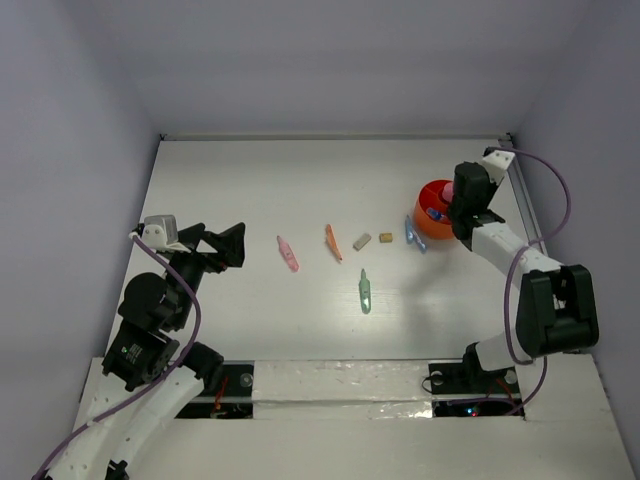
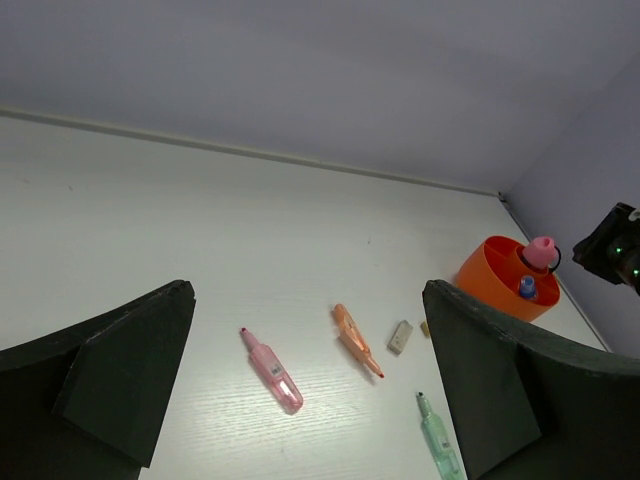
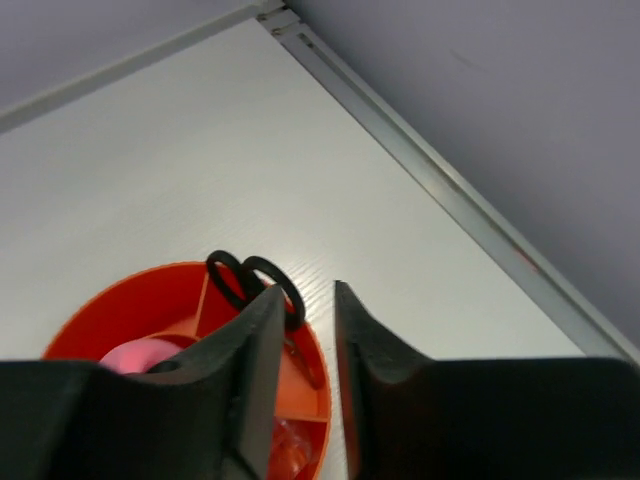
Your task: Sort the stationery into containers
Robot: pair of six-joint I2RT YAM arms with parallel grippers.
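An orange round organizer (image 1: pixel 432 228) holds black-handled scissors (image 3: pixel 290 295), a pink item (image 3: pixel 135 356) and a blue one (image 2: pixel 527 287). My right gripper is at its rim beside the scissor handles; whether anything lies between its fingers is unclear. My left gripper is open and empty, at the table's left. Loose on the table lie a pink marker (image 1: pixel 288 254), an orange marker (image 1: pixel 333 243), a green marker (image 1: pixel 365 291), a blue marker (image 1: pixel 416 236), a grey eraser (image 1: pixel 362 242) and a tan block (image 1: pixel 385 237).
Walls border the table (image 1: pixel 230 180) at back and sides, the right one close to the organizer. The back and middle-left of the table are clear.
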